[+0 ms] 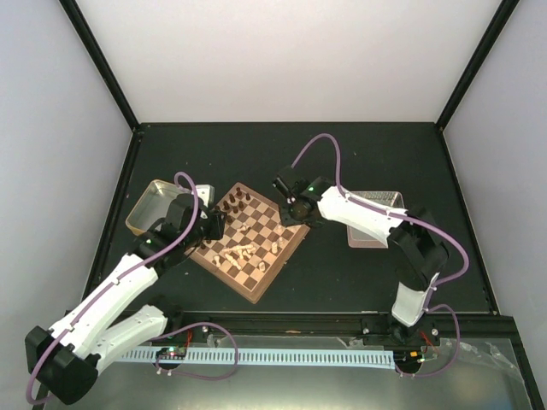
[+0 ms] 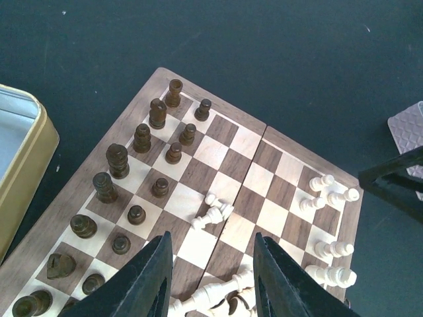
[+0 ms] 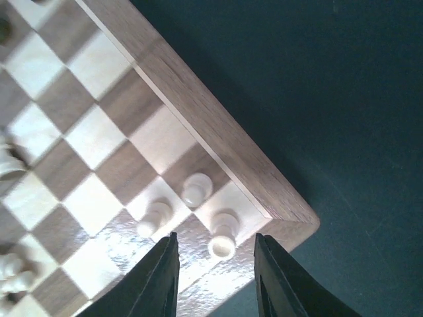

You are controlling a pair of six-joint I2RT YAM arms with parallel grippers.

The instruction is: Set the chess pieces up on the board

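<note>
The wooden chessboard lies diagonally on the table. Dark pieces stand in two rows along its left side. At its far right corner several white pieces stand, including a hollow-topped one and two small ones. Other white pieces lie tipped in a heap mid-board; a small white cluster lies above it. Over the board's left side my left gripper is open, nothing between its fingers. Open too, my right gripper hangs above the right corner, its fingertips framing the hollow-topped piece's image; contact cannot be told.
A tan-rimmed bin stands left of the board, and a pale basket to its right, partly under the right arm. The dark table is clear behind the board. Both arms reach in over its sides.
</note>
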